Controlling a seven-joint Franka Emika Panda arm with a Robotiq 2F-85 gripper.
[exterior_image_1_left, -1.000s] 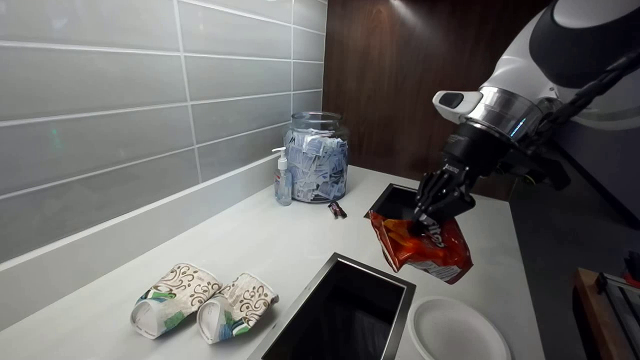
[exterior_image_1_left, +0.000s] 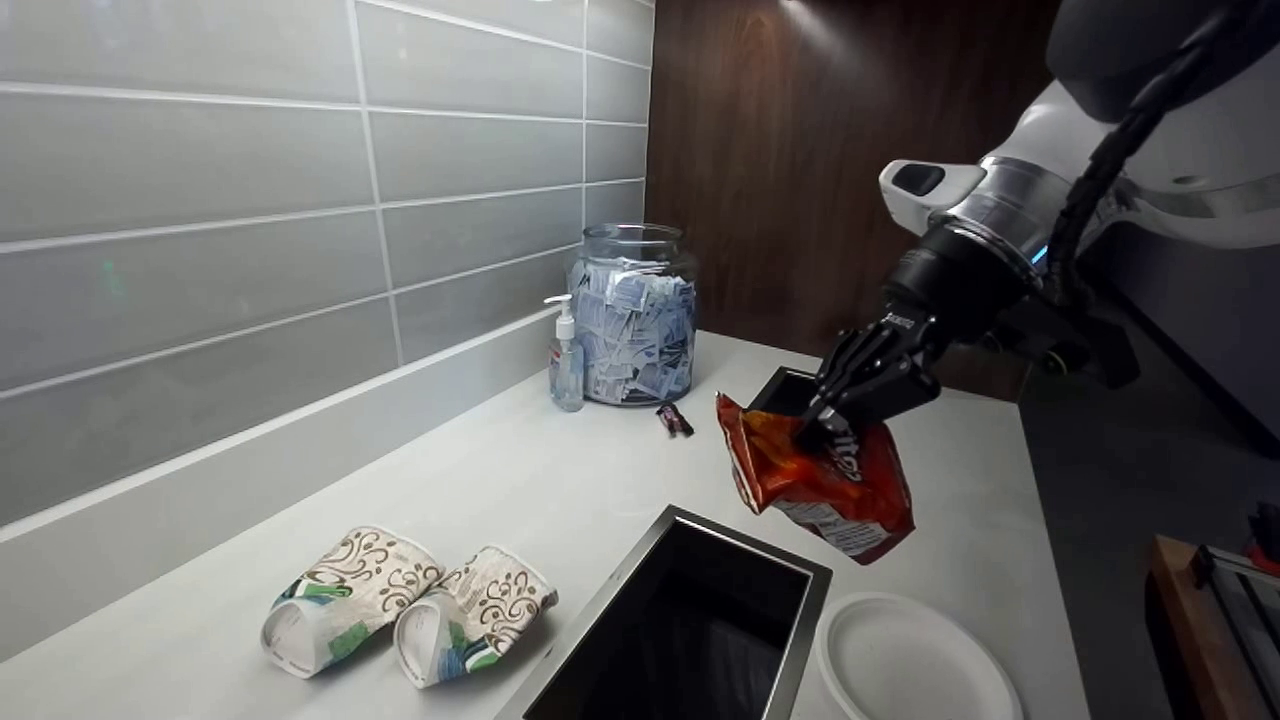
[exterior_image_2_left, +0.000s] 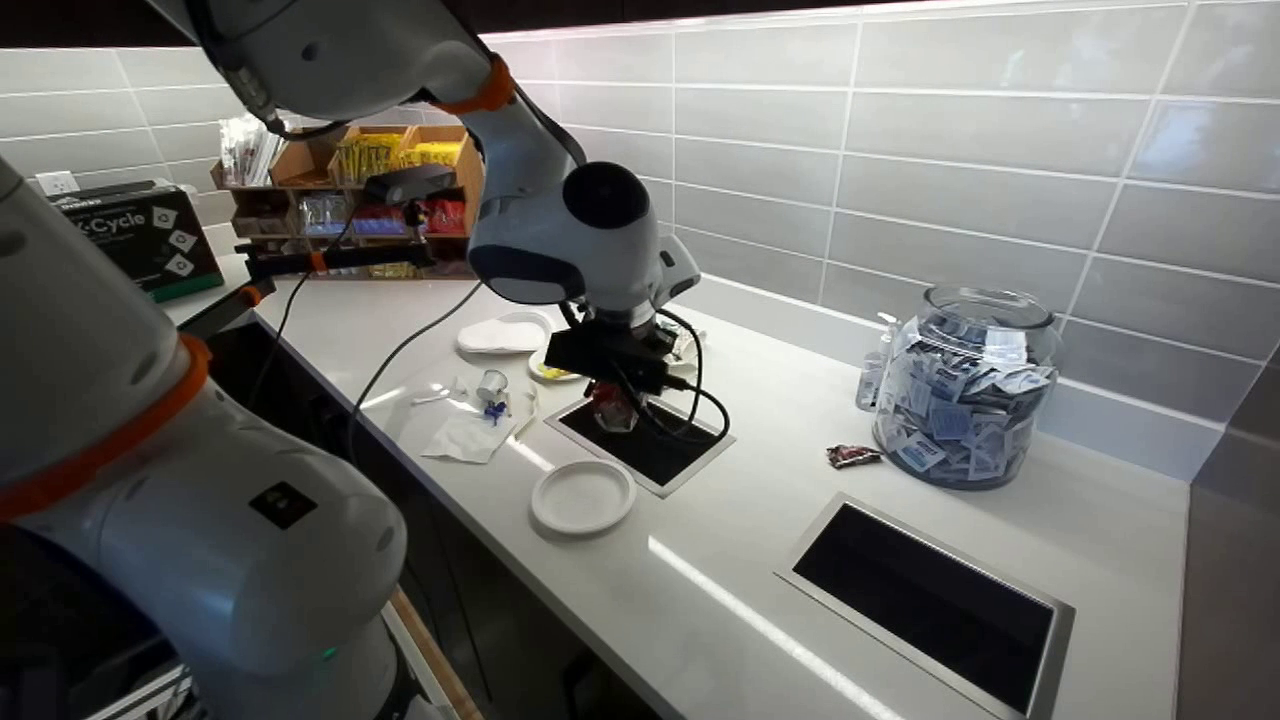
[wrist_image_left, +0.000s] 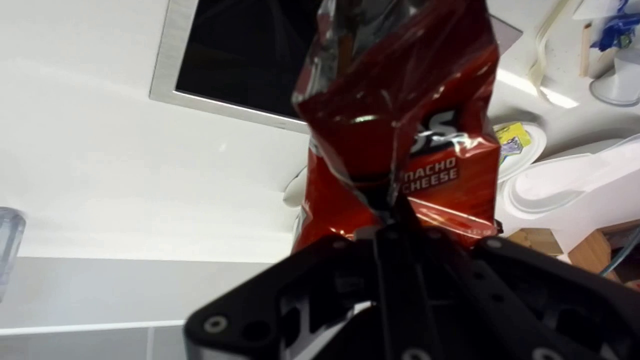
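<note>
A red chip bag (exterior_image_1_left: 864, 498) with "Nacho Cheese" lettering hangs in the air, pinched by my gripper (exterior_image_1_left: 825, 430). The wrist view shows the bag (wrist_image_left: 456, 141) crumpled around the fingertips, which it partly hides. The fingers are closed together on a thin fold of the bag. Below and in front of it lies a dark rectangular opening with a metal rim (exterior_image_1_left: 624, 588); in the second exterior view the bag (exterior_image_2_left: 614, 408) appears over that opening, partly covered by the gripper.
A white plate (exterior_image_2_left: 540, 498) lies beside the opening. Two crumpled paper cups (exterior_image_1_left: 354, 594), a glass jar of packets (exterior_image_1_left: 636, 324), a pump bottle (exterior_image_1_left: 565, 366) and a small wrapper (exterior_image_1_left: 674, 419) sit on the counter. A second opening (exterior_image_2_left: 924, 600) lies farther along. Litter including a napkin (exterior_image_2_left: 465, 437) is near the edge.
The gripper and the bag have moved slightly left and up in the first exterior view. The bag is still held, and the counter items have not moved.
</note>
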